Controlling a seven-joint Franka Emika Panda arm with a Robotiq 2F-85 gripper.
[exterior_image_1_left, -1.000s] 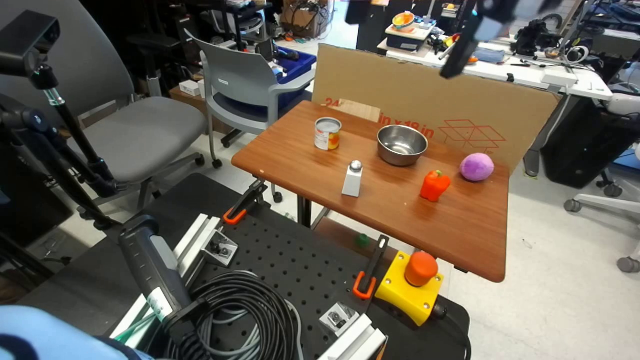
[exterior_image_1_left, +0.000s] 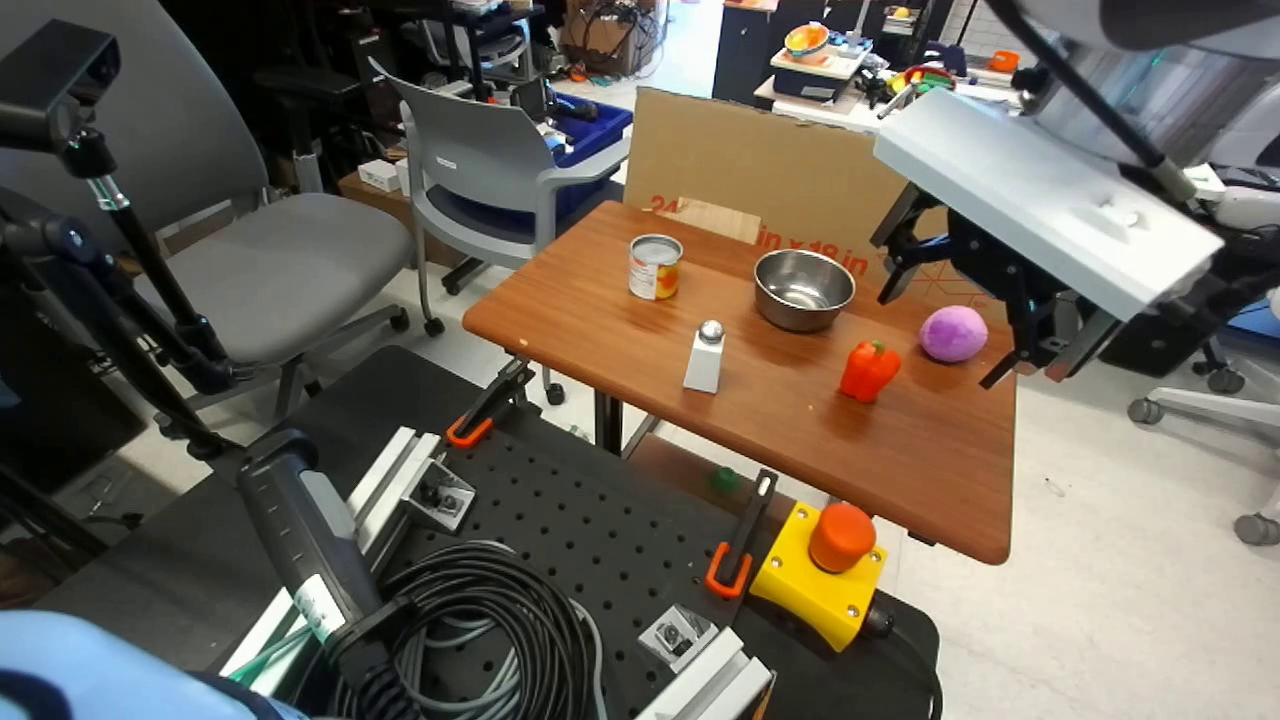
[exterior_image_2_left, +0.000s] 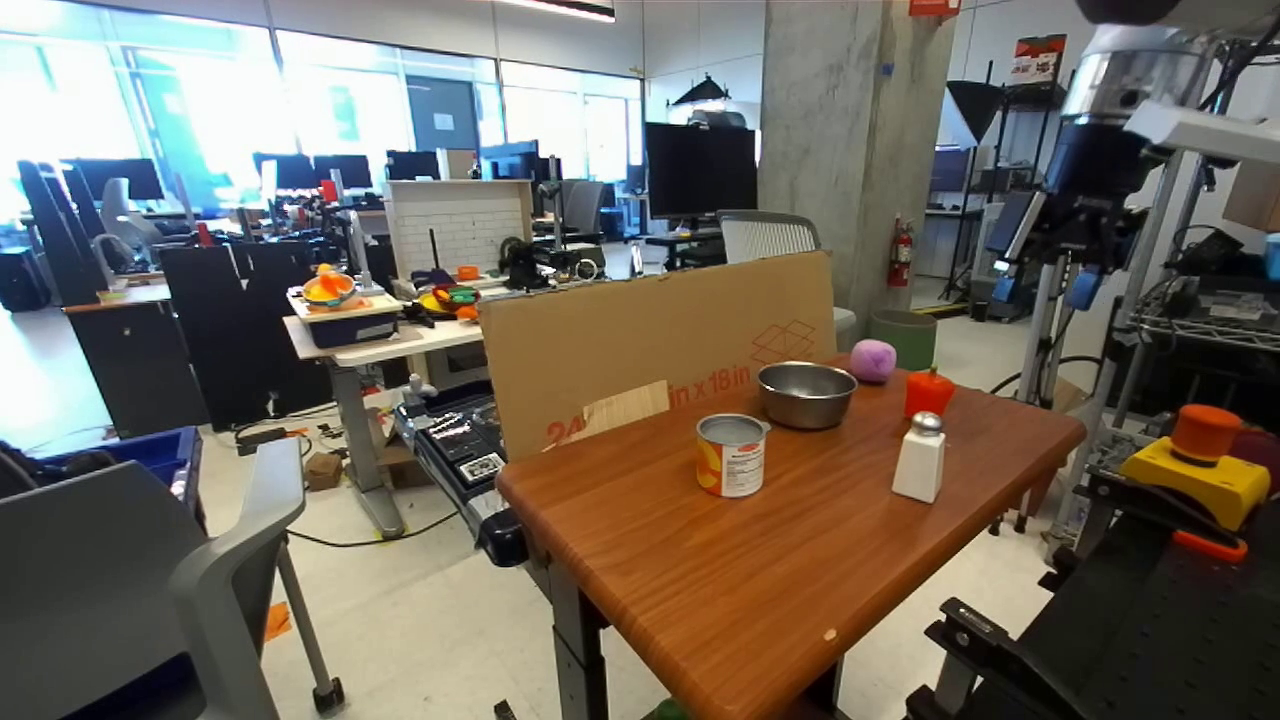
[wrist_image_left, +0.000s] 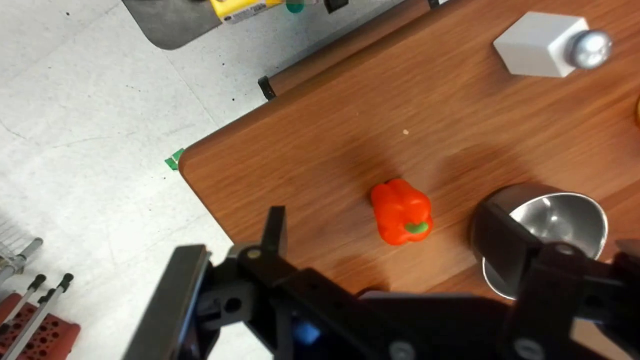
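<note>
My gripper (exterior_image_2_left: 1044, 288) hangs high above the far right end of the table, its fingers spread and nothing between them. Below it in the wrist view, an orange-red bell pepper (wrist_image_left: 400, 211) with a green stem lies on the wood. A purple ball (exterior_image_1_left: 954, 334) rests behind the pepper; the gripper mostly hides it from the wrist camera. Left of these in exterior view 1 sits an empty-looking steel bowl (exterior_image_1_left: 804, 289), which one finger (wrist_image_left: 504, 240) partly covers in the wrist view. A white shaker with a silver top (exterior_image_2_left: 920, 460) and a labelled can (exterior_image_2_left: 731, 456) stand upright.
The brown table (exterior_image_2_left: 672, 576) has bare wood around the pepper and along its front edge. A cardboard sheet (exterior_image_1_left: 768, 162) stands behind it as a low wall. A yellow box with a red button (exterior_image_1_left: 821, 570) sits in front, on the black bench.
The arm has swung in from the upper edge of exterior view 1, and the gripper now hangs lower, toward the right end of the table. The table objects have not moved.
</note>
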